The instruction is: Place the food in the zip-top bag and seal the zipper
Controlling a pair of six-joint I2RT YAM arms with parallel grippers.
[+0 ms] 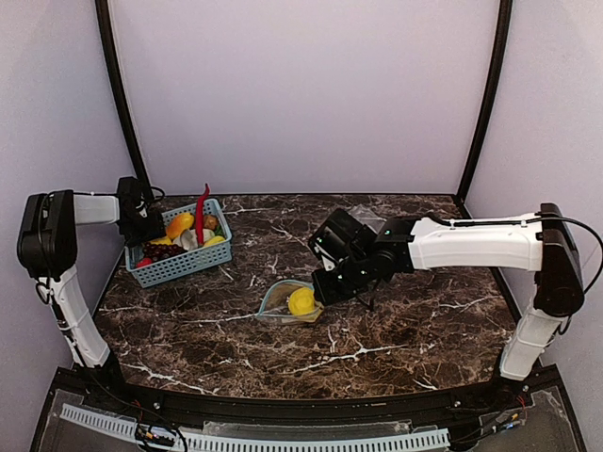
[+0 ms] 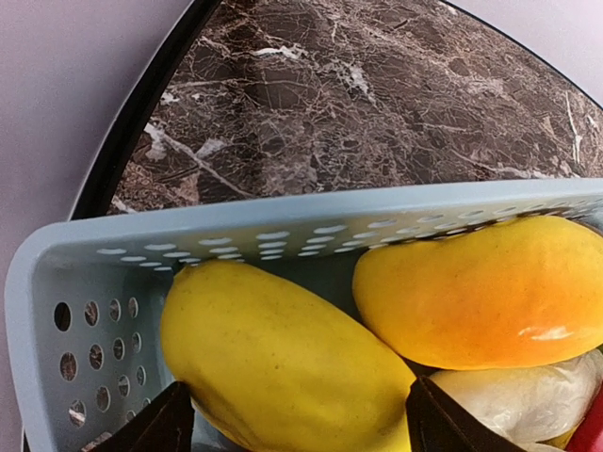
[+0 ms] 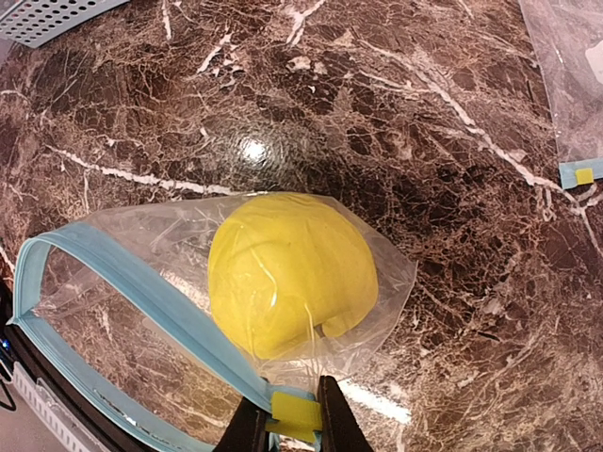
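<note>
In the right wrist view, a clear zip top bag [image 3: 122,273] with a light blue zipper lies on the table, its mouth spread wide. A round yellow food [image 3: 292,268] rests inside it. My right gripper is shut on the yellow slider [image 3: 296,414] at one end of the zipper. Over the basket's far left corner, my left gripper stands part open. Its fingers [image 2: 155,426] straddle a yellow food [image 2: 283,353] lying against the basket wall; whether both press on it cannot be told.
The light blue basket [image 1: 184,267] also holds an orange-yellow food [image 2: 490,292], a long red one [image 1: 200,221] and several others. Another clear bag [image 3: 579,94] lies behind the right gripper. The table's front middle is free.
</note>
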